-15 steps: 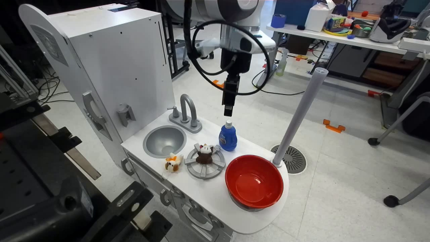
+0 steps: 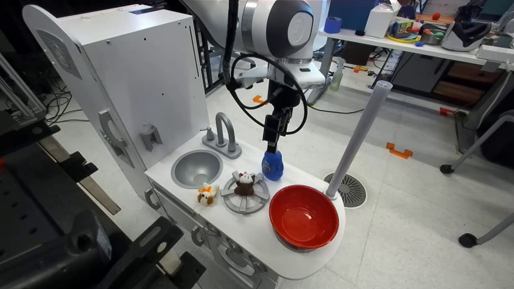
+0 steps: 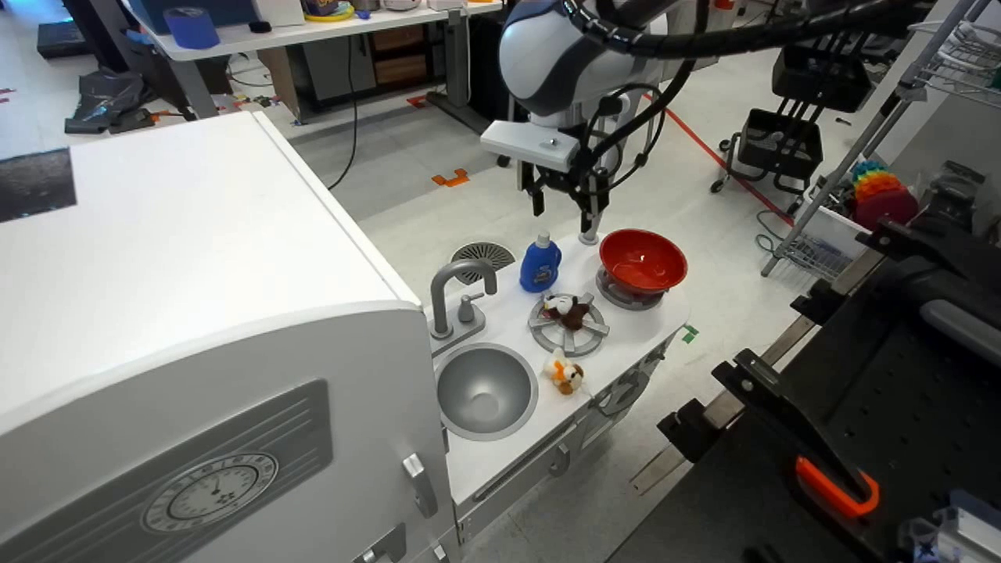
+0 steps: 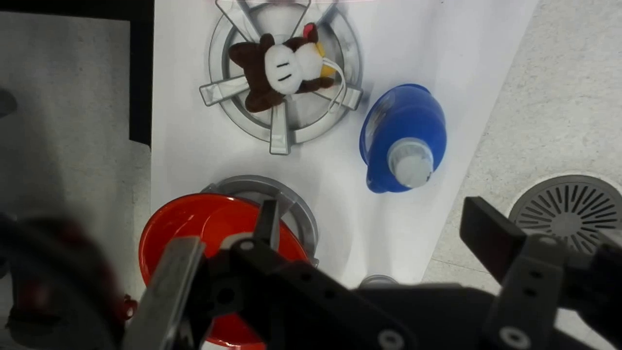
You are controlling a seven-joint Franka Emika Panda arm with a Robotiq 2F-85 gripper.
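A blue bottle (image 2: pixel 272 166) with a pale cap stands upright on the white play-kitchen counter. My gripper (image 3: pixel 563 214) hangs above the counter's back edge, close over the bottle (image 3: pixel 540 267). It is open, its fingers wide apart in the wrist view with nothing held between them. From the wrist, the bottle (image 4: pixel 402 140) lies ahead of the gap between the fingertips. In exterior view 1 a finger covers the cap. A brown-and-white plush toy (image 4: pixel 283 67) rests on a grey burner. Beside the sink is a white-and-brown plush dog (image 3: pixel 565 374) with orange on it.
A red bowl (image 2: pixel 303 216) sits on the other burner, near the counter's rounded end. The grey sink (image 2: pixel 197 168) and the faucet (image 2: pixel 225 135) are toward the tall white cabinet. A grey post (image 2: pixel 359 139) rises at the counter's back edge, close to the bowl.
My gripper has come down toward the bottle; in exterior view 1 it now hides the cap seen before. The bottle, toys and bowl stay where they were.
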